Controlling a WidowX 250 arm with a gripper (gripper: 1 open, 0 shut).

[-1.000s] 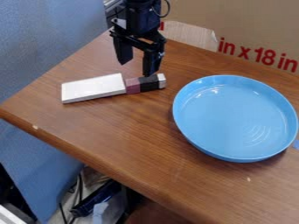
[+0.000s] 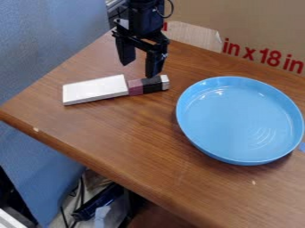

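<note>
My black gripper (image 2: 139, 59) hangs at the top centre with its two fingers spread open and nothing visible between them. Below it on the wooden table (image 2: 131, 142) lies a long flat bar, white (image 2: 94, 90) on its left part and dark red to black (image 2: 149, 85) at its right end. To the right of the bar is a light blue plate (image 2: 238, 120).
A cardboard piece (image 2: 238, 27) with red lettering stands along the back. A blue-grey padded surface (image 2: 42, 53) borders the table on the left. The front of the table is clear, and assorted items lie below its left edge.
</note>
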